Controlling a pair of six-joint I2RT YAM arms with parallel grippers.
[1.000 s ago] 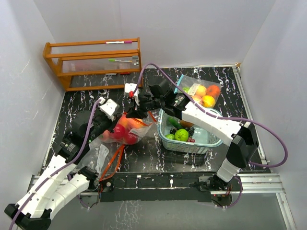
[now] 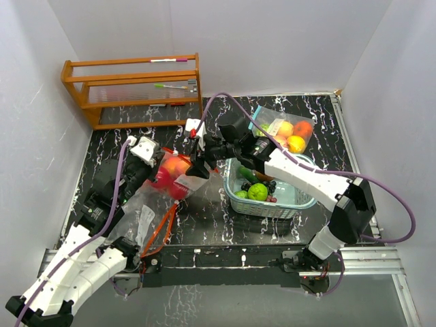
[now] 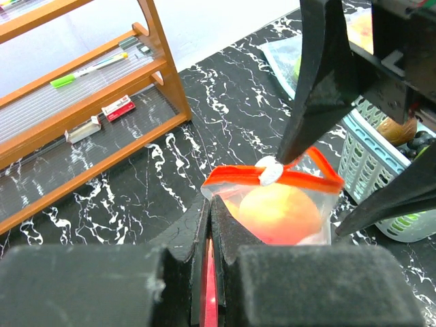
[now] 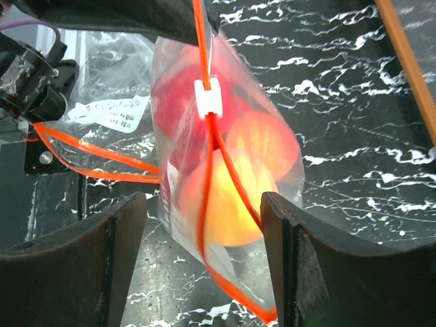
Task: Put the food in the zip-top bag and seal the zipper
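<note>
A clear zip bag with orange zipper strips holds red and orange-yellow fruit; its white slider sits on the zipper, also in the left wrist view [image 3: 270,174]. My left gripper is shut at the bag's zipper end, seemingly pinching its edge. My right gripper stands open over the other stretch of zipper, fingers either side of the bag in its own view. In the top view both grippers meet over the bag, left of the basket.
A basket [image 2: 269,210] of fruit and vegetables stands right, with a filled zip bag [image 2: 293,129] behind it. A wooden rack [image 2: 136,125] stands back left. Another clear bag [image 2: 143,225] with orange strips lies at front left. Bare marble counter shows between.
My left gripper has shifted a little up and to the left, drawing away from the right one; the right gripper has moved slightly right. The bag has shifted with the left gripper.
</note>
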